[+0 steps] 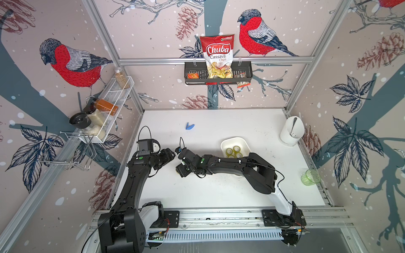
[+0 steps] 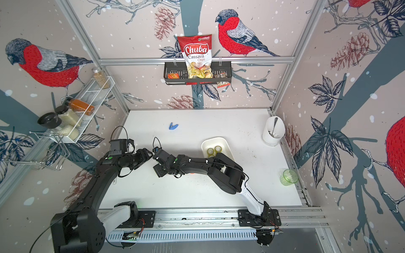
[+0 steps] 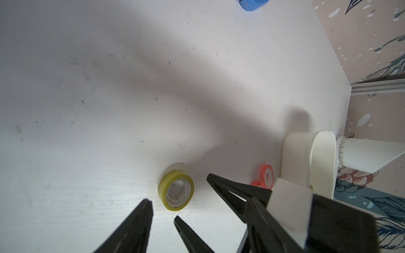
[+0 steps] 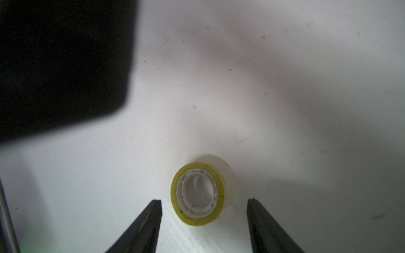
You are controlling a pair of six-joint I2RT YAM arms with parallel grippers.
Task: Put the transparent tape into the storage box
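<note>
A roll of transparent tape with a yellowish edge [image 3: 166, 190] [image 4: 179, 202] lies flat on the table. My right gripper hangs over it, open, its fingertips either side of the roll and apart from it; in the top views it hides most of the roll. My left gripper is open with empty fingers, held left of the right one, above the table. The white storage box [image 1: 235, 140] [image 2: 214, 140] stands right of centre, partly behind my right arm, with several tape rolls inside.
Red rolls [image 3: 265, 176] lie near the box. A blue object [image 1: 189, 126] lies at the back. A white canister [image 1: 291, 130] and green glass [image 1: 311, 177] stand on the right. The back and front of the table are largely clear.
</note>
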